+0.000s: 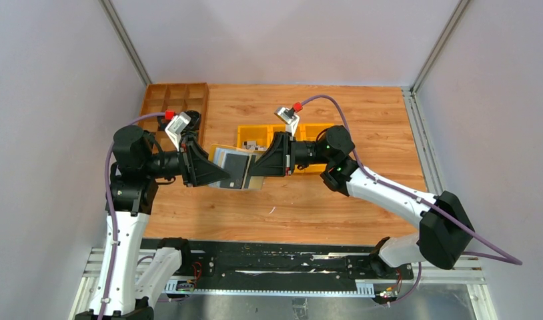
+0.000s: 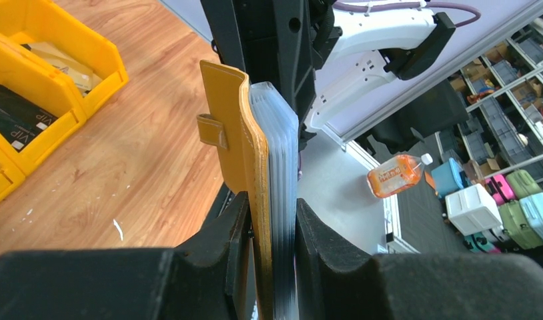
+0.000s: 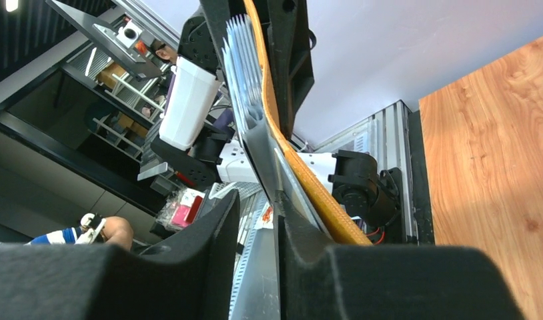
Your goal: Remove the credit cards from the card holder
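Note:
A tan-yellow card holder full of clear sleeves and dark cards is held up between the grippers in the top view. My left gripper is shut on it; in the left wrist view the holder stands between those fingers, sleeves fanned along its side. My right gripper is at the holder's right part. In the right wrist view the sleeves and yellow cover rise from its fingertips, which sit at a thin dark card edge; whether they grip it is unclear.
Yellow bins with items stand behind the grippers. A wooden compartment tray is at the back left. The front and right of the wooden table are clear.

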